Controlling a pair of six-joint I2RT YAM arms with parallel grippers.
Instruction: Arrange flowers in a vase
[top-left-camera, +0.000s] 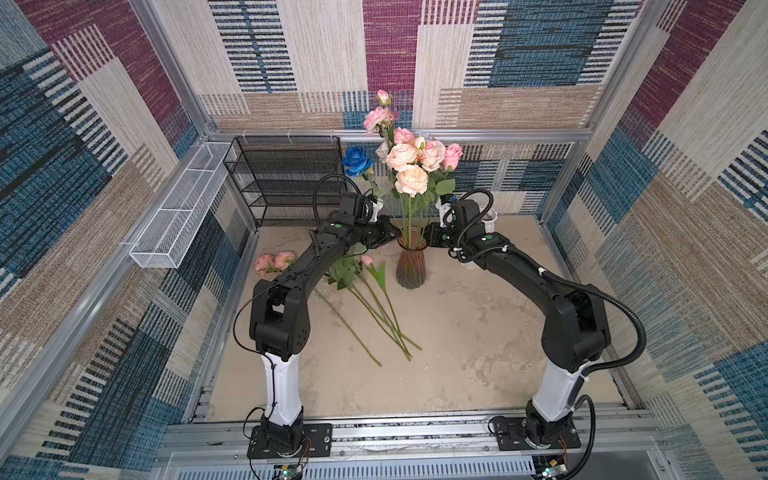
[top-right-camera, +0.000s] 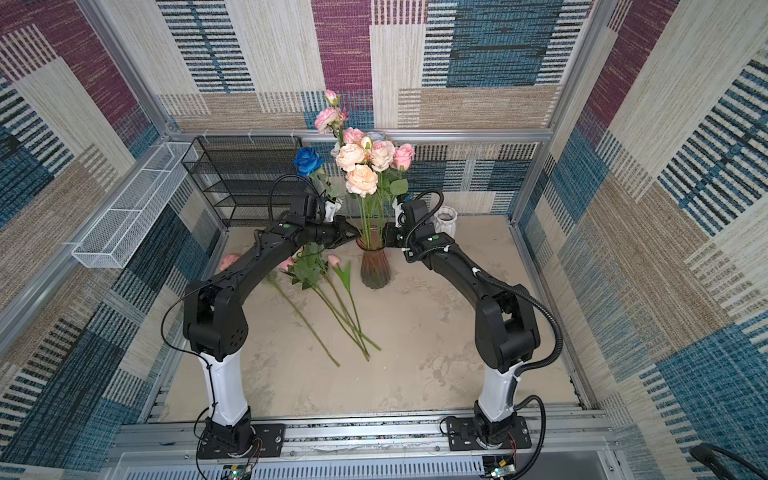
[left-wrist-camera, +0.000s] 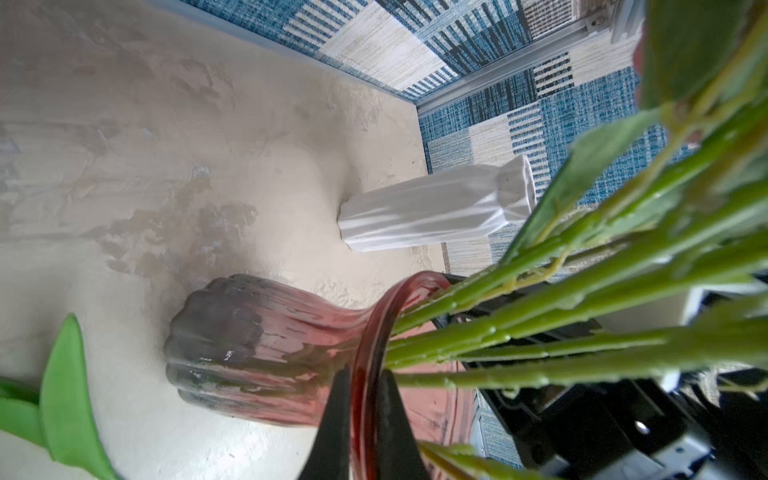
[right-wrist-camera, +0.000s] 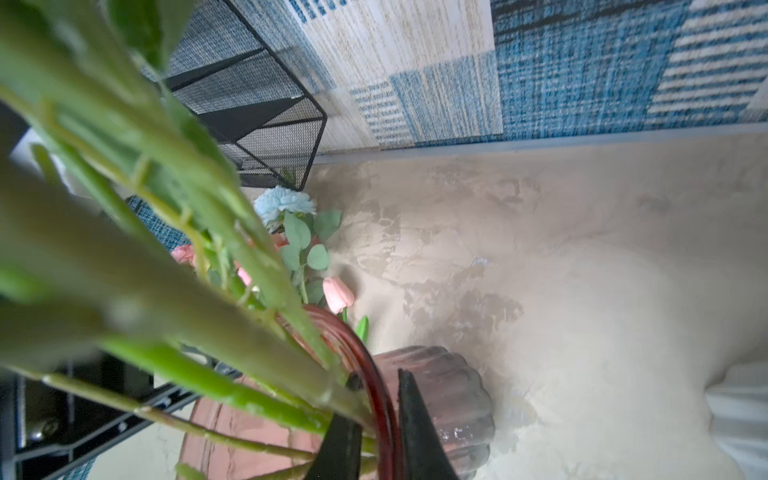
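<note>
The ribbed pink-grey glass vase (top-left-camera: 411, 268) holds a bouquet of pink and cream roses (top-left-camera: 412, 180) with a blue rose (top-left-camera: 357, 161) at its left. My left gripper is shut on the vase's rim, seen close in the left wrist view. My right gripper is shut on the opposite side of the rim, with stems crossing near its fingers. Loose flowers with long green stems (top-right-camera: 320, 304) lie on the table left of the vase, among them a pink tulip (right-wrist-camera: 338, 294).
A white vase (left-wrist-camera: 432, 208) stands behind at the right. A black wire rack (top-left-camera: 280, 160) is at the back left and a white mesh basket (top-left-camera: 176, 208) on the left wall. The front and right of the table (top-right-camera: 448, 336) are otherwise bare.
</note>
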